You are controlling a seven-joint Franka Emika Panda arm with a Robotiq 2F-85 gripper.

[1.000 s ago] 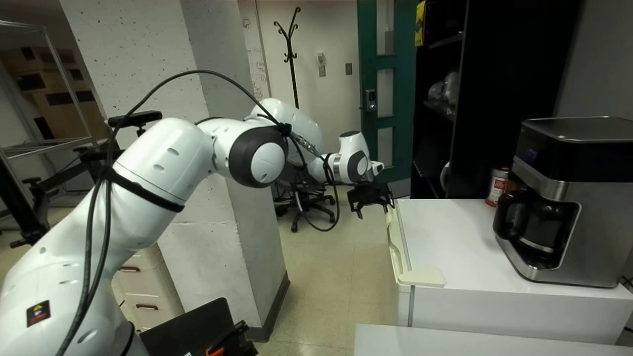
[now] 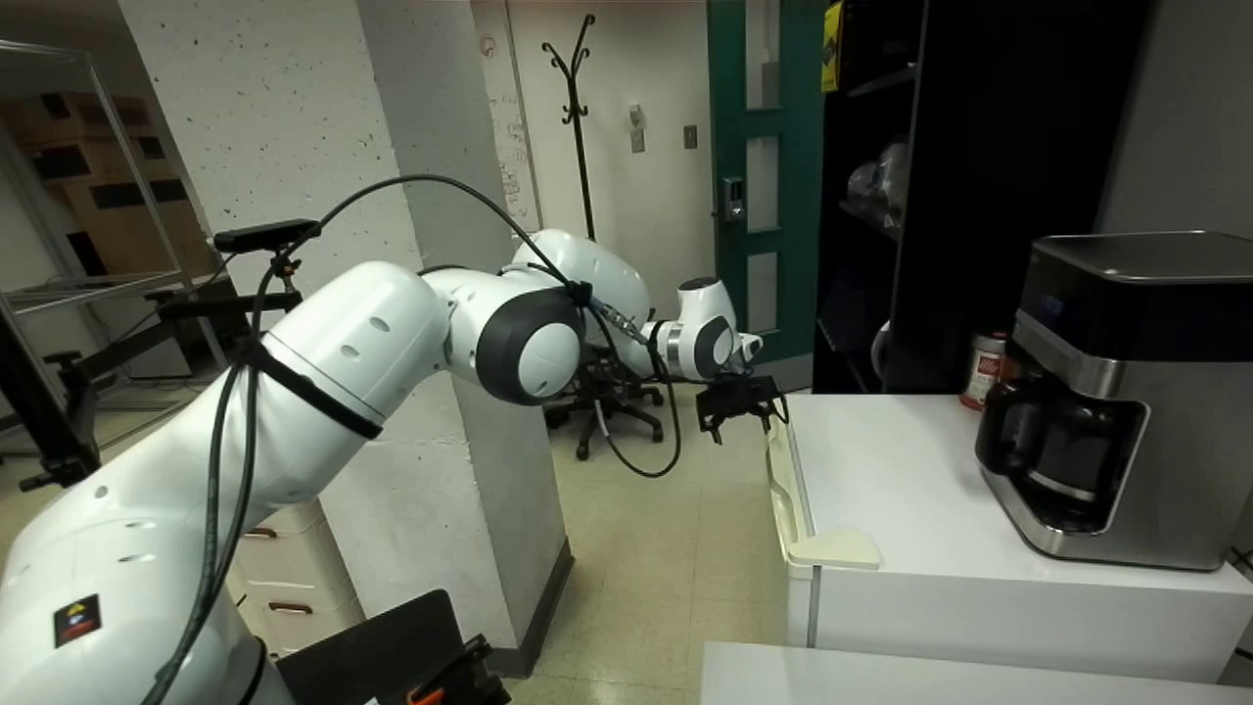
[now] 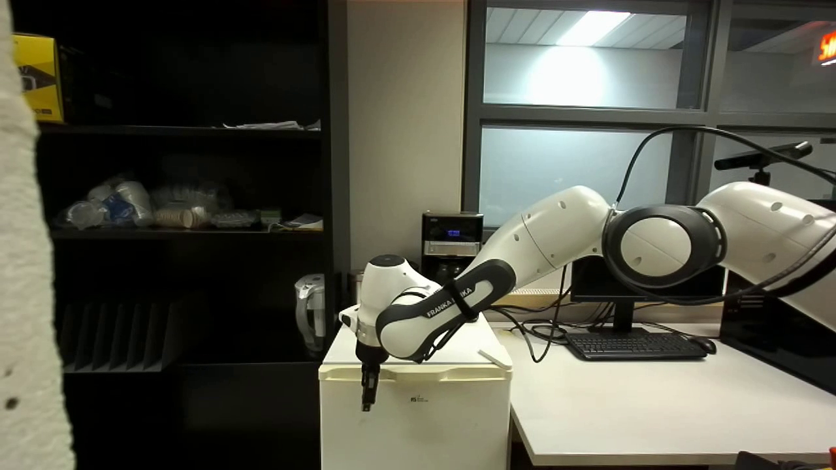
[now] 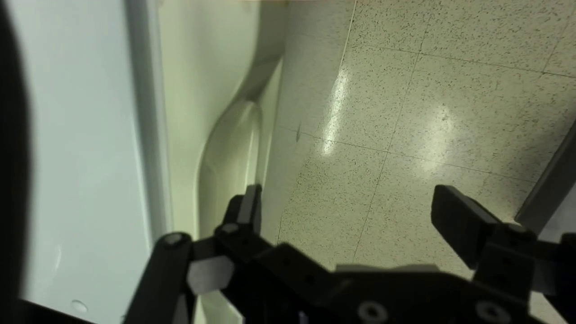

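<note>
My gripper stands open, with only the speckled floor visible between its spread fingers. One finger [image 4: 249, 208] overlaps the recessed cream handle [image 4: 229, 162] along the top edge of the small white fridge's door; whether it touches the handle cannot be told. In the second exterior view the gripper [image 3: 366, 407] points down in front of the fridge door [image 3: 439, 438], near its left side. From the first exterior view, the gripper [image 2: 719, 433] hangs beside the far end of the fridge top [image 2: 893, 470]. The door appears closed.
A coffee maker [image 2: 1128, 446] and a red-labelled can [image 2: 984, 370] stand on the fridge. Beyond it is a black shelf [image 3: 188, 243]. A white desk [image 3: 666, 407] with a keyboard [image 3: 635, 344] lies to the right. Floor [image 2: 658, 564] before the door is clear.
The arm has lowered and reached slightly farther, bringing my gripper a little down and to the right, closer to the fridge's door edge. The fridge and coffee maker have not moved.
</note>
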